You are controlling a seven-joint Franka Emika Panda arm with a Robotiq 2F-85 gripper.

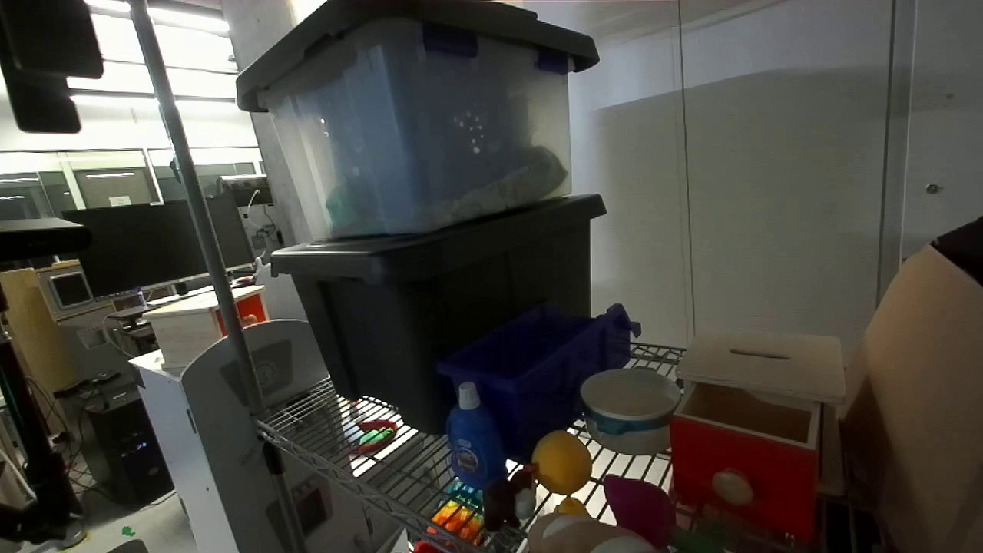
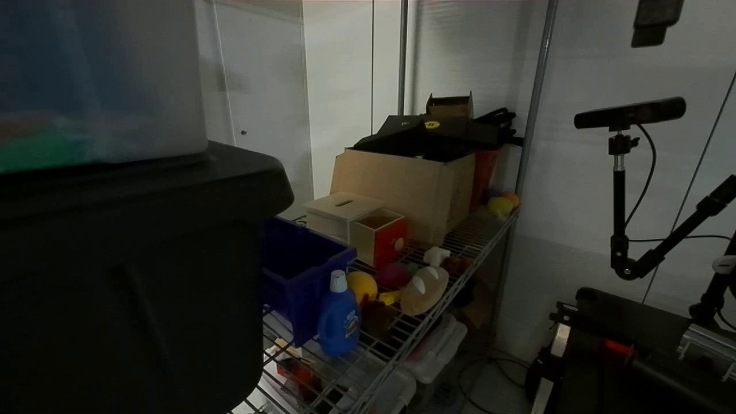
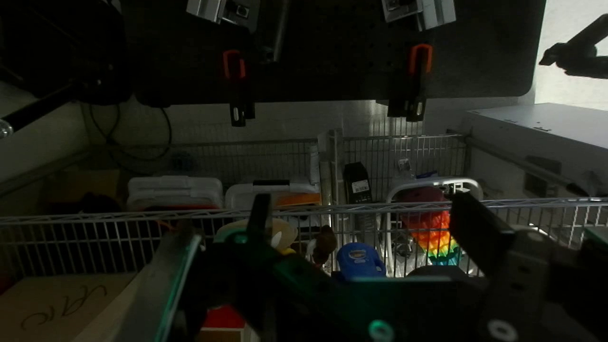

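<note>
In the wrist view my gripper stands open, its dark fingers wide apart with nothing held between them. Beyond it, lower down, a blue detergent bottle shows partly behind the gripper's body. The same bottle stands upright on a wire shelf, beside a dark blue bin. A yellow ball, a lidded white bowl and a magenta toy sit nearby. A wooden box with a red-fronted drawer has that drawer pulled out. The gripper cannot be made out in either exterior view.
A black tote carrying a clear tote fills one end of the shelf. At the other end stands a large cardboard box. A tan plush toy lies by the shelf's front edge. Several plastic boxes sit lower down.
</note>
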